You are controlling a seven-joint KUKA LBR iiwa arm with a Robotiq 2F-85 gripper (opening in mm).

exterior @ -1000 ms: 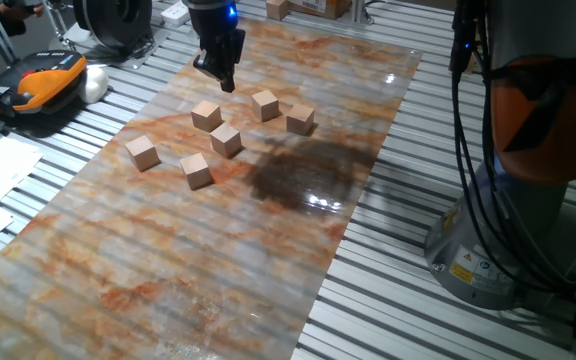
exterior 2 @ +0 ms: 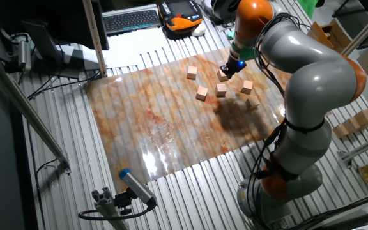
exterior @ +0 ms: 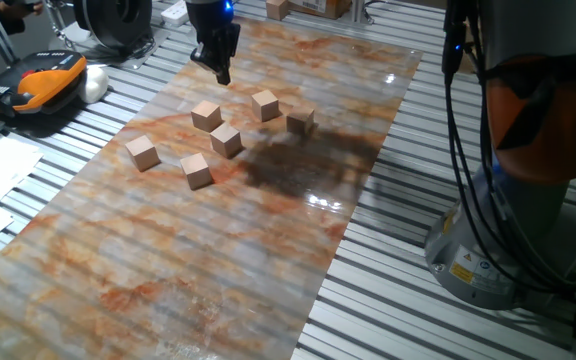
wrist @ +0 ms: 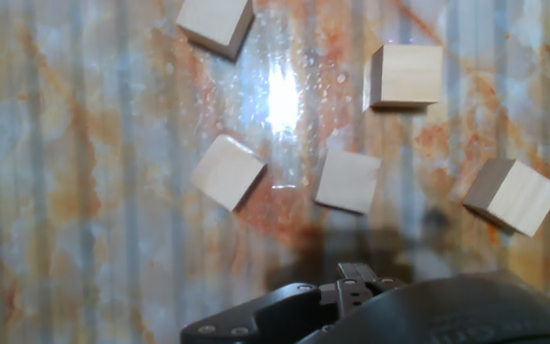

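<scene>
Several plain wooden cubes lie apart on a marbled sheet. In exterior view 1 these include a left cube (exterior: 142, 153), a front cube (exterior: 196, 171), a middle cube (exterior: 226, 140), a rear-left cube (exterior: 206, 116), a back cube (exterior: 265, 106) and a shaded right cube (exterior: 300, 120). My gripper (exterior: 223, 79) hangs above the sheet, pointing down, behind the group. In the wrist view the gripper looks shut, its tips together with nothing visible between them. Ahead of those tips lie a tilted cube (wrist: 229, 172) and a second cube (wrist: 349, 181), both clear of the fingers.
The marbled sheet (exterior: 118, 290) is bare across its near half. An orange and black device (exterior: 38, 85) sits beyond its left edge. More wooden blocks (exterior 2: 355, 123) stand off the sheet, near the arm. A camera on a post (exterior 2: 138, 186) rises by the sheet's edge.
The gripper has shifted slightly up and left in exterior view 1. Its arm's shadow has slid a little, now darkening the right cube. The cubes have stayed put.
</scene>
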